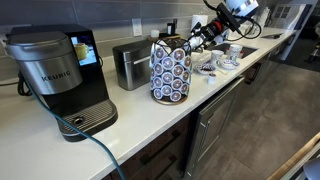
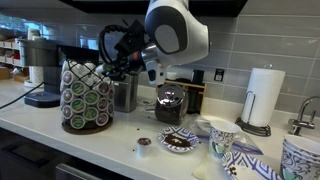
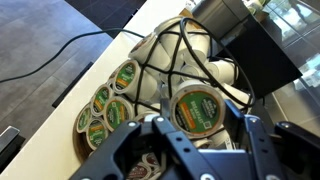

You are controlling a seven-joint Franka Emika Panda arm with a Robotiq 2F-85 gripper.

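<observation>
A coffee pod (image 3: pixel 197 109) with a green and orange foil lid sits between the fingers of my gripper, which is shut on it. Beneath and beyond it in the wrist view is a wire pod carousel (image 3: pixel 172 72), full of more white pods. From the side, the carousel (image 2: pixel 88 97) stands upright on the counter, and my gripper (image 2: pixel 120 68) is by its upper right side. The held pod is hard to make out in both exterior views. In exterior view 1, the carousel (image 1: pixel 170 72) partly hides the gripper's tip.
A Keurig machine (image 1: pixel 66 85) stands left of the carousel, with a metal toaster (image 1: pixel 131 65) behind. A single pod (image 2: pixel 143 147), a patterned plate (image 2: pixel 178 139) and a cup (image 2: pixel 222 136) lie to the right. Counter in front of the toaster has the pod carousel on it.
</observation>
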